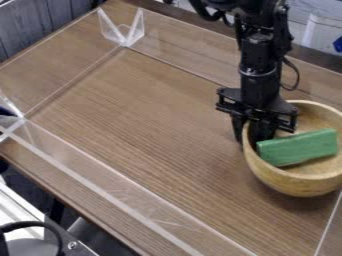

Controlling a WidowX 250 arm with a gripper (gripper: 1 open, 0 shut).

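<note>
A tan bowl (301, 179) sits at the right of the wooden table, partly behind the black gripper (262, 122). A green block (301, 147) lies tilted in the bowl, toward its right side. The gripper reaches down at the bowl's left rim, its lower fingers dark and partly hidden there. Whether it grips the rim or is shut cannot be made out.
The bare wooden table (134, 140) is clear across the middle and left. Clear plastic pieces stand at the back left and left edge. Black cables and hardware lie at the lower left corner.
</note>
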